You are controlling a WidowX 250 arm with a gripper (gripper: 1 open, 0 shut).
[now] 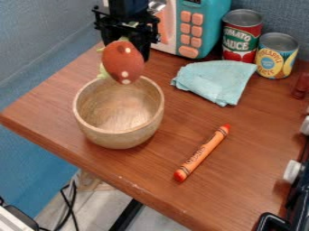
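Observation:
My gripper, a black arm end, holds a red speckled toy with pale green parts, raised over the back of a wooden bowl. The fingertips are mostly hidden behind the toy. The bowl stands near the left front of the wooden table, and its visible inside looks empty.
An orange crayon lies right of the bowl. A blue cloth is behind it. Two cans, a small red bottle and a teal microwave stand at the back. Dark equipment edges the right.

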